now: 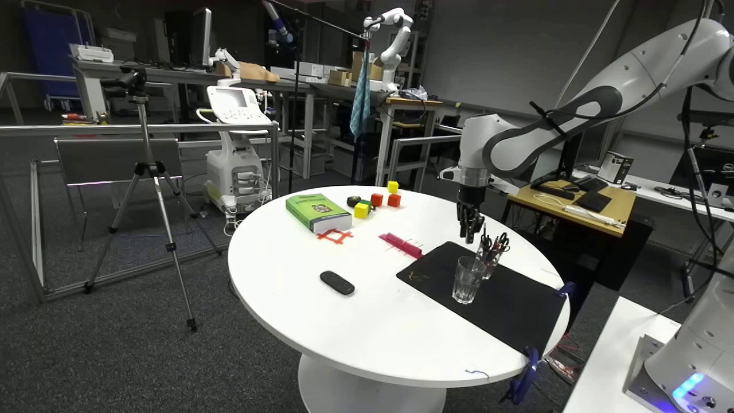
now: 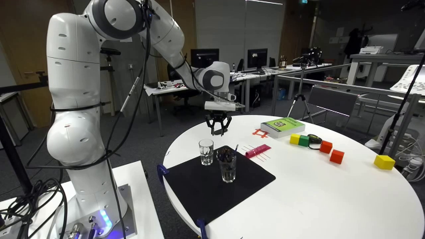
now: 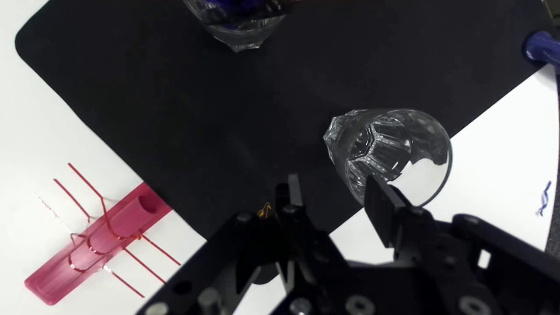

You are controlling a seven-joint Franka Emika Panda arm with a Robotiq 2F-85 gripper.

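My gripper [image 1: 469, 233] hangs above the black mat [image 1: 517, 303], clear of everything on it. Its fingers stand part way apart with nothing between them, as the wrist view [image 3: 337, 205] also shows. An empty clear glass [image 3: 396, 152] stands upright on the mat; in the wrist view one fingertip overlaps its rim, though the gripper is higher up. Another glass, holding pens and scissors [image 2: 227, 165], stands near it. In the wrist view this pen glass [image 3: 244, 36] is cut off by the top edge.
A pink holder with thin red sticks [image 3: 105, 244] lies just off the mat. Farther away are a green book [image 1: 317, 212], a red frame [image 1: 335, 236], a dark oval object [image 1: 337, 282] and several coloured cubes [image 2: 336, 156]. Blue clamps [image 1: 526, 375] sit at the table edge.
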